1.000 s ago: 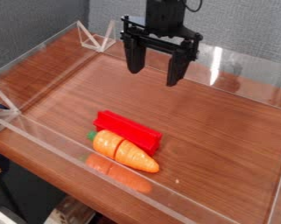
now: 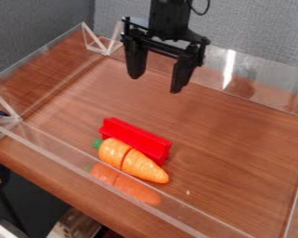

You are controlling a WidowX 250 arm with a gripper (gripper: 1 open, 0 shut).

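Note:
My black gripper [image 2: 158,67] hangs open at the top centre, above the back half of the wooden surface, with nothing between its two fingers. In the lower left of the middle, a red block [image 2: 135,136] lies on the wood, and an orange toy carrot [image 2: 135,162] with a small green tip lies just in front of it. Both are well apart from the gripper.
Clear low walls edge the wooden table [image 2: 226,149], with an orange reflection of the carrot in the front one. White brackets stand at the back-left corner. The right and back-left parts of the surface are bare.
My gripper has shifted slightly left and down, its angle changing a little. The block and carrot have not moved.

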